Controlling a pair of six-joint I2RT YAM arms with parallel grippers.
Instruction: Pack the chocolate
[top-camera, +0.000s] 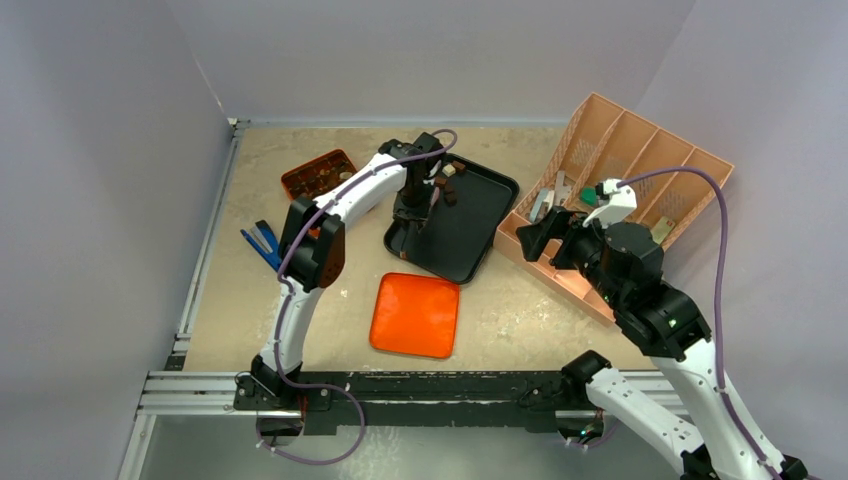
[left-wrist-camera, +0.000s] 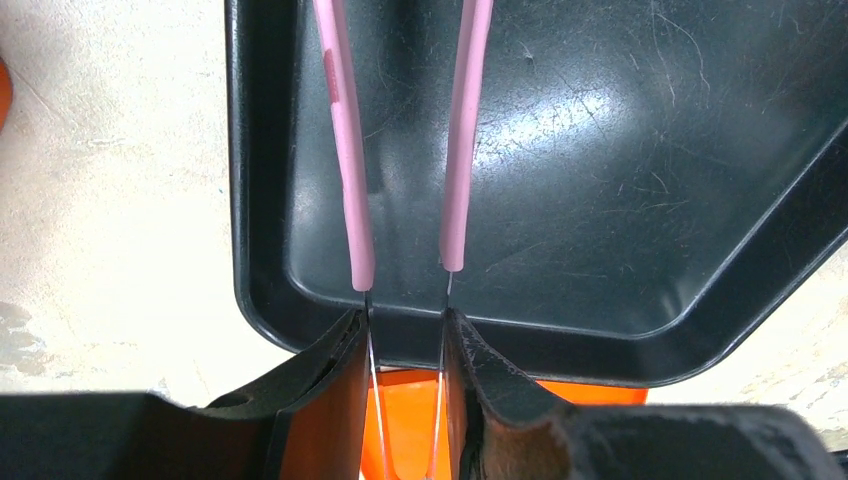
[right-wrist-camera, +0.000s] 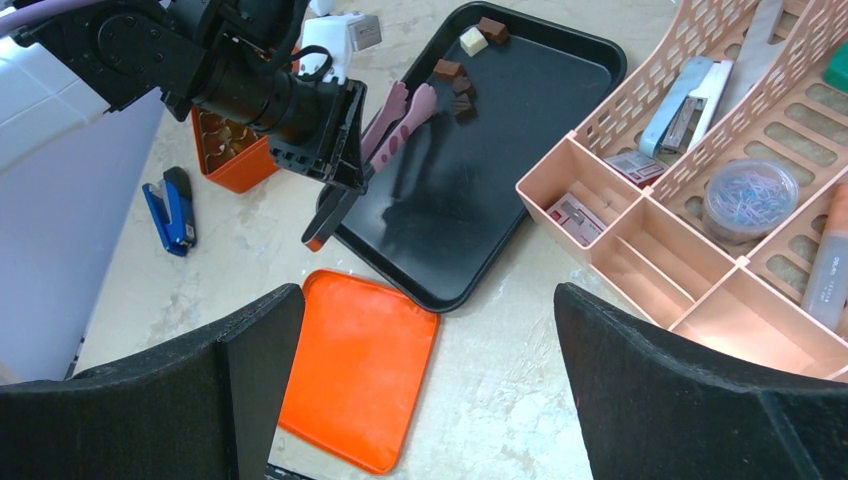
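Several chocolate pieces, brown and one cream, lie at the back of the black tray. My left gripper is over that tray, its fingers partly apart on pink-handled tongs; whether it grips them I cannot tell. An orange box with a gridded insert stands left of the tray, partly behind the left arm in the right wrist view. My right gripper hangs open over the organiser, nothing seen between its fingers.
An empty orange tray sits at the front. A peach organiser holding stationery is at the right. A blue stapler-like tool lies at the left. Bare table shows in front and at the left.
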